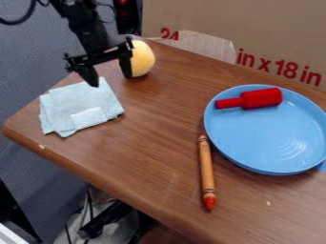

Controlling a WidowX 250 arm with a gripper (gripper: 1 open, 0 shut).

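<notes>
The black gripper (106,74) hangs at the upper left of the table, its two fingers apart, over the area between the light blue folded cloth (79,109) and a pale yellow ball (143,58) behind it. Nothing shows between the fingers. The cloth lies flat near the table's left edge. On the right, a blue plate (265,143) holds a red rolling-pin-like object (249,98) at its upper left. An orange crayon (207,172) lies beside the plate, red tip toward the front.
A cardboard box (235,29) stands along the back. The middle and front left of the wooden table (140,162) are clear. Dark floor area and some equipment lie beyond the left edge.
</notes>
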